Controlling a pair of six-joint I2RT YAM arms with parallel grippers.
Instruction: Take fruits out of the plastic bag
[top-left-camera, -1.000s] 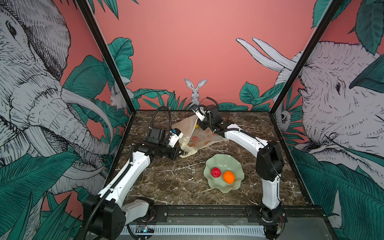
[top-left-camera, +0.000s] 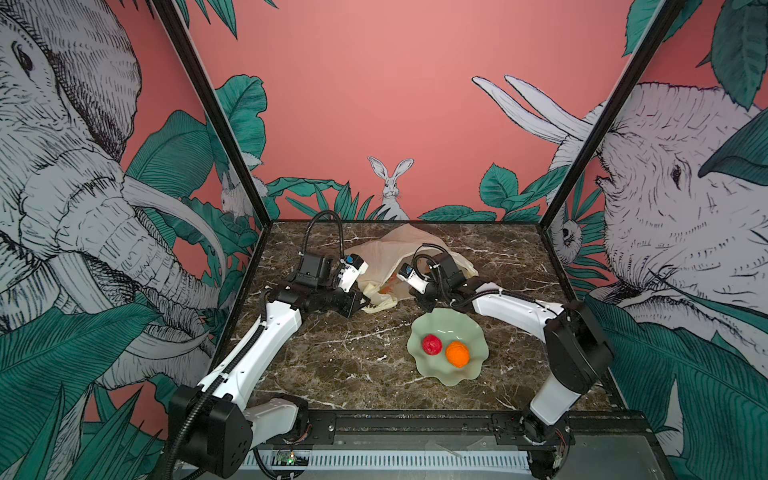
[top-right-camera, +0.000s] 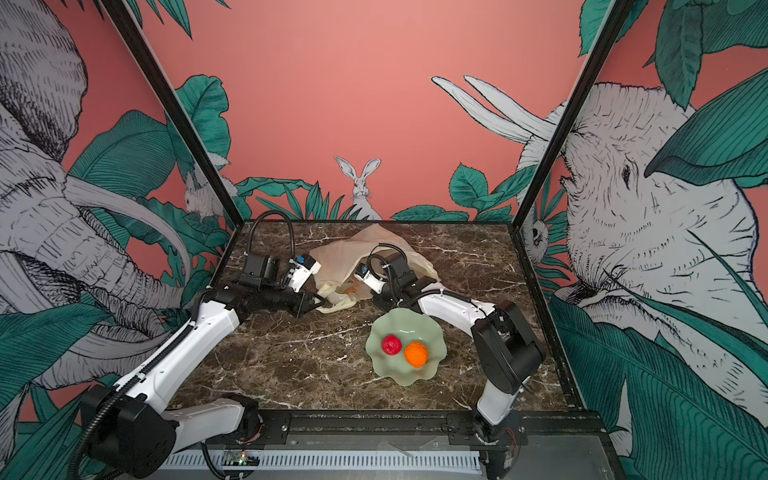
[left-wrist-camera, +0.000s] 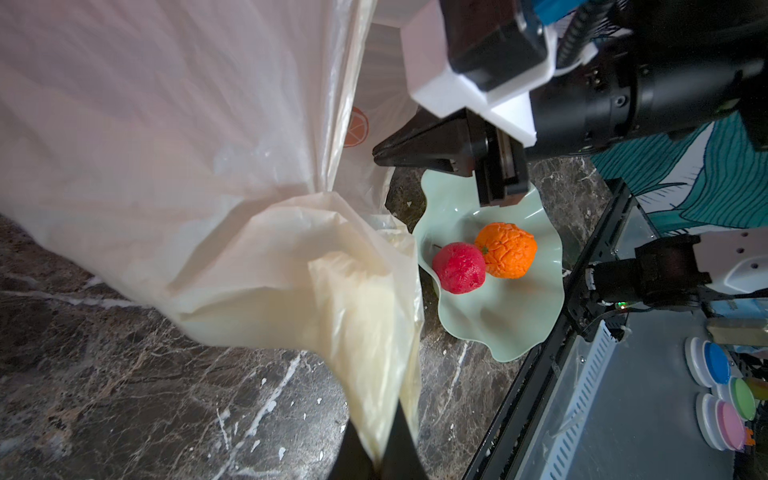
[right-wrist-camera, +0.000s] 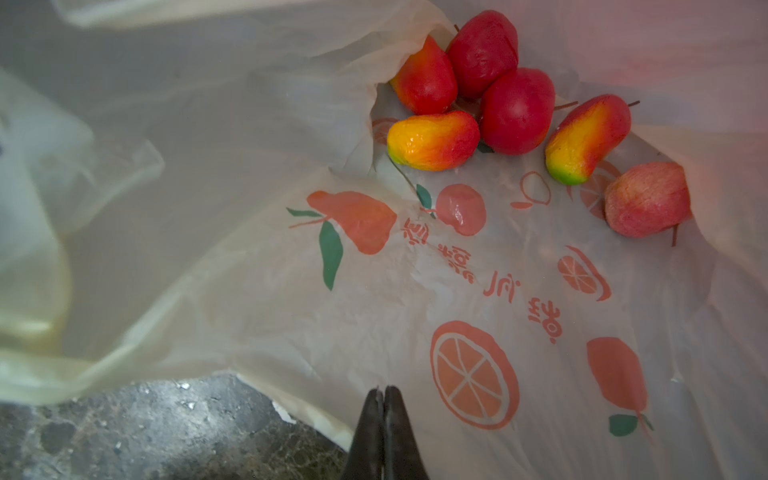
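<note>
The pale plastic bag (top-left-camera: 392, 248) lies open at the back of the table. My left gripper is shut on a gathered edge of it. My right gripper is shut with nothing visible between its fingers, just in front of the bag's opening. Inside, the right wrist view shows red apples (right-wrist-camera: 516, 110), yellow-red mangoes (right-wrist-camera: 433, 140) and a pinker fruit (right-wrist-camera: 646, 200). A green scalloped bowl (top-left-camera: 448, 320) holds a red fruit (top-left-camera: 431, 344) and an orange (top-left-camera: 457, 353), just below my right gripper in the top views.
Bare marble table (top-right-camera: 280, 360) shows at the front left and back right. A dark frame runs round the table's edges, with painted walls behind and at both sides.
My right arm has drawn back from deep in the bag toward the front, above the bowl's back edge. The bag's upper layer has settled. My left arm has barely moved.
</note>
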